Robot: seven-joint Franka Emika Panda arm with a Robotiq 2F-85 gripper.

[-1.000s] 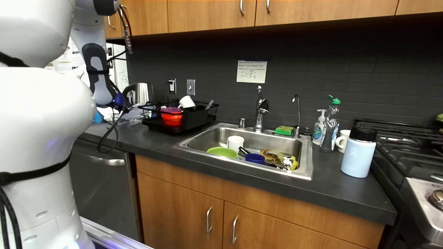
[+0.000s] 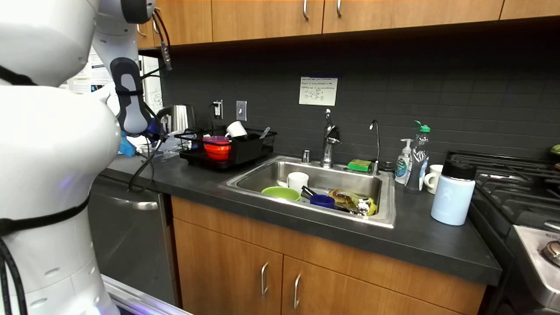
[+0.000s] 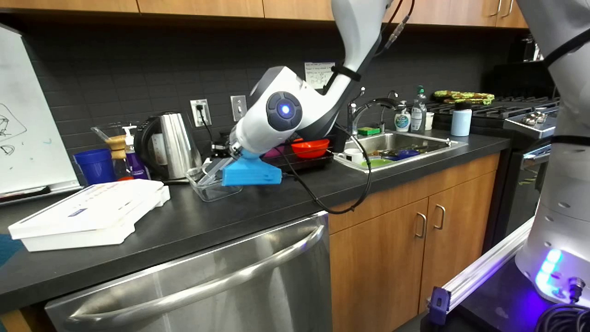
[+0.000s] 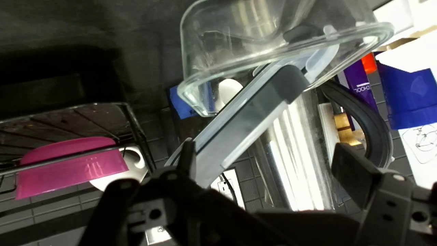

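Observation:
My gripper stands open, its black fingers (image 4: pixel 353 174) spread wide. A clear glass container (image 4: pixel 196 82) sits on the counter, and a grey-and-clear plastic lid (image 4: pixel 250 119) rises from it at a slant. In the wrist view the lid's end overlaps the left finger; whether they touch I cannot tell. Behind the gap between the fingers is the steel kettle (image 4: pixel 293 160). From the second exterior view, the gripper (image 3: pixel 220 152) hangs just above the glass container (image 3: pixel 218 191), partly hidden by the arm and a blue wrist part (image 3: pixel 251 171).
Close by on the right is the dish rack (image 2: pixel 252 149) with a red bowl (image 2: pixel 217 152) and a white mug (image 2: pixel 236 129). A white box (image 3: pixel 94 213) lies to the left, near a blue cup (image 3: pixel 101 166). The sink (image 2: pixel 262 173) holds several dishes. Front counter is clear between the white box and the sink.
In the first exterior view, the arm's forearm and wrist have shifted slightly to the right, with the hanging cable. The dishes and counter items there look unmoved.

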